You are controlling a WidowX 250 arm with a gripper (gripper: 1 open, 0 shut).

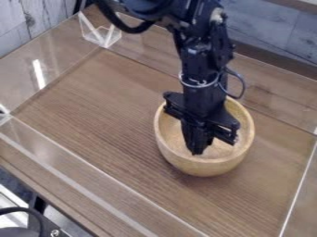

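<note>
A cream bowl (203, 162) sits on the wooden table (93, 130), right of centre. The black robot gripper (198, 139) reaches down from the top into the bowl, its fingertips low inside it. The gripper's body hides the back of the bowl, and I cannot make out whether anything is between the fingers or how far apart they are.
The left and front of the table are clear. A pale wall (31, 32) runs along the back left, with a clear plastic piece (102, 30) near the back edge. A dark cable (28, 213) curves at the lower left corner.
</note>
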